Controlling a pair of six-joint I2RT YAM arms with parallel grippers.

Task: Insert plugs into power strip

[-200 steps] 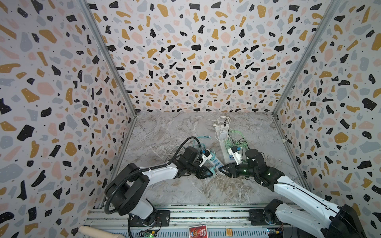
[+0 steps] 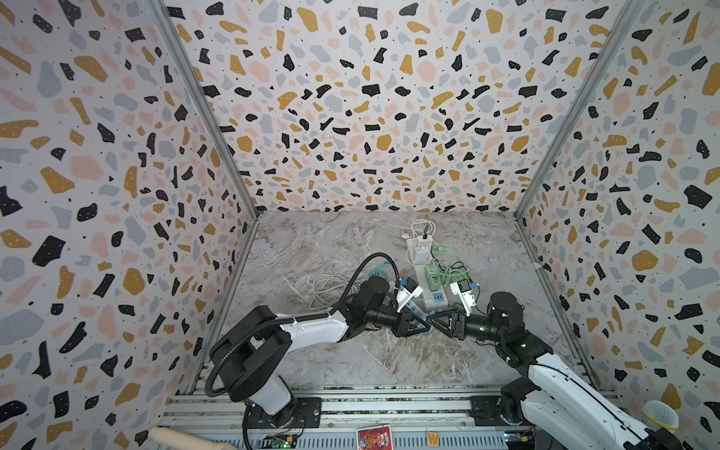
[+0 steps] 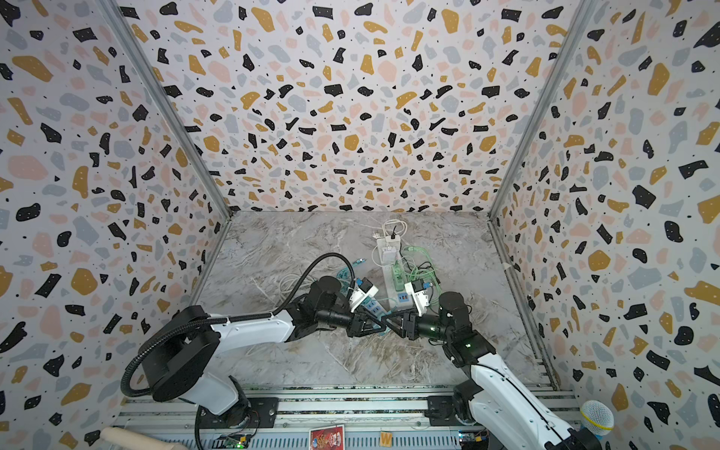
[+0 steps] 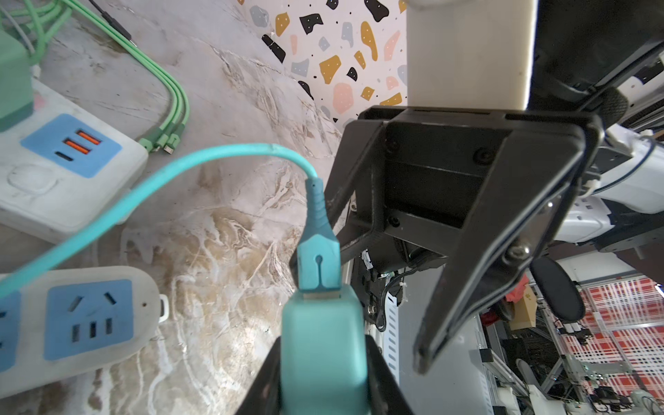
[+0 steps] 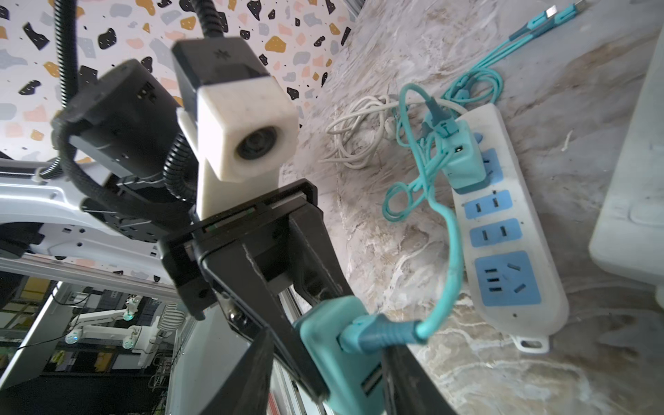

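Observation:
My left gripper is shut on a teal charger point(image 4: 321, 346), raised above the table. A teal cable plug point(image 4: 319, 259) sits in the charger's end. My right gripper is open; in the right wrist view its blurred fingers point(image 5: 254, 380) stand on either side of the held charger. Whether they touch it I cannot tell. The near white power strip point(image 5: 543, 290) has blue socket panels, the end ones empty. Another teal charger point(image 5: 464, 162) is seated farther along that strip.
A second white strip point(image 4: 83, 186) with USB ports carries a green charger point(image 4: 14, 83). Green cables point(image 4: 166, 110) lie beyond it. White cable point(image 5: 356, 131) and teal cable point(image 5: 477, 76) lie coiled near the near strip's far end. Bare marble shows in front of the strips.
Both grippers have moved rightward, the left one farther. The gap between them has narrowed, and the held charger has come up to my right gripper.

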